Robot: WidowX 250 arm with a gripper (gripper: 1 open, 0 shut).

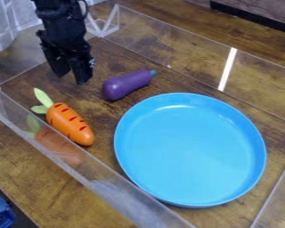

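Note:
The black gripper (70, 64) hangs at the upper left, low over the wooden floor of the clear-walled box, to the left of a purple toy eggplant (127, 85) and behind an orange toy carrot (69, 121) with green leaves. Whether its fingers are open or shut is too small to tell. A large blue plate (188, 149) lies at the right, apart from both vegetables.
Clear plastic walls (124, 187) run along the left and near sides. Bare wood (205, 53) lies free behind the plate. A blue object sits at the lower left outside the wall.

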